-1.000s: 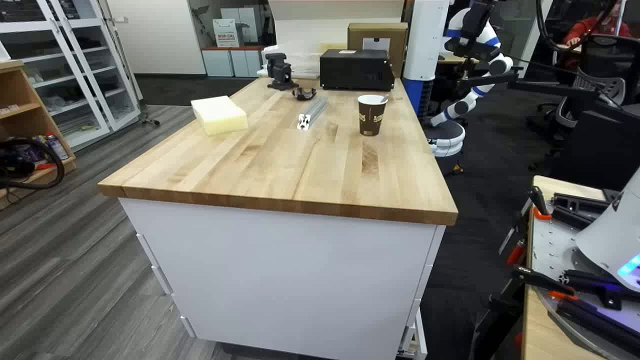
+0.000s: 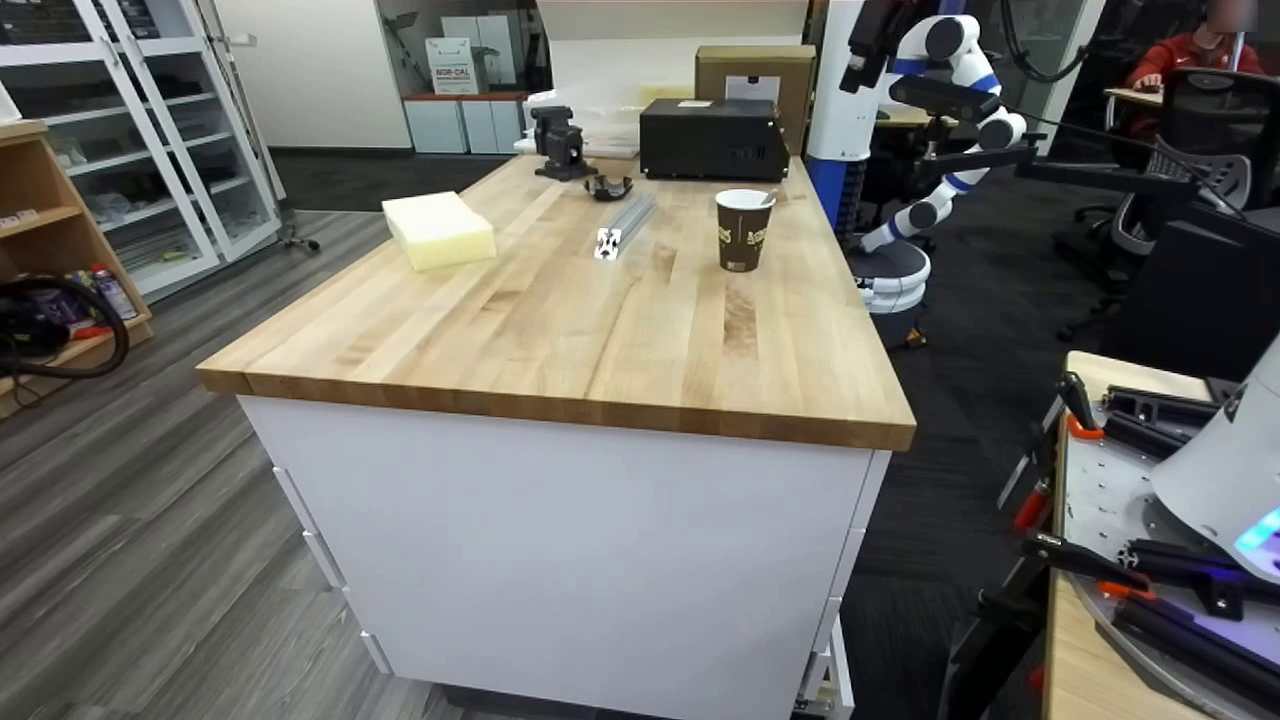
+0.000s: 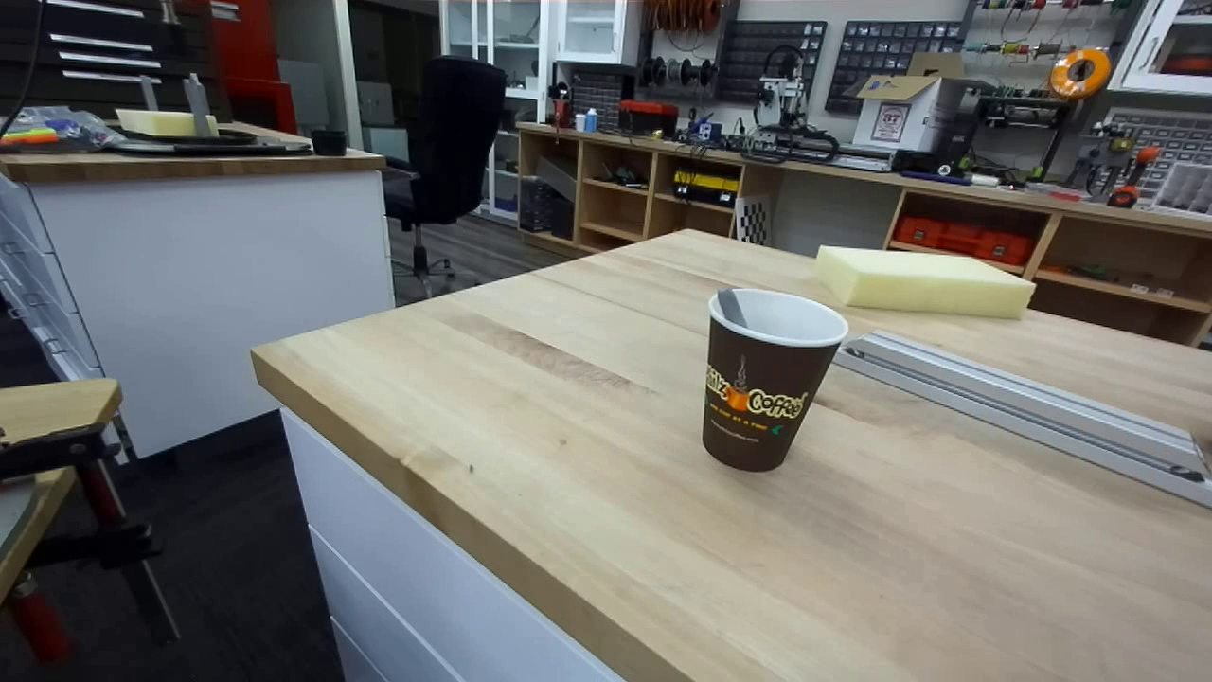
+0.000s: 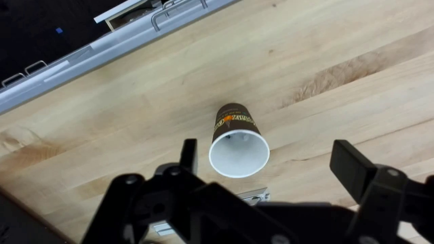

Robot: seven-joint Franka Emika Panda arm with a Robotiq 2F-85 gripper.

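Observation:
A brown paper coffee cup (image 2: 743, 233) with a white rim stands upright on the wooden tabletop (image 2: 540, 348), towards its right side. In exterior view 2 a grey strip (image 3: 730, 307) sticks up inside the cup (image 3: 758, 392). My gripper is open in the wrist view, its dark fingers (image 4: 353, 168) wide apart. Seen from above, the cup (image 4: 238, 152) appears between them, nearer the left one, with the gap clear of any grip. In exterior view 1 a dark part of my arm (image 2: 878, 42) shows at the top, above and right of the cup.
A pale yellow foam block (image 2: 440, 228) and an aluminium profile (image 3: 1023, 409) lie beyond the cup. A black box (image 2: 710, 139), a cardboard box (image 2: 768, 72) and a black stand (image 2: 559, 142) occupy the table's far end. Its near half is bare.
The dark arm part at the top of exterior view 1 has moved left, closer to the table. The cup and other tabletop things have stayed put.

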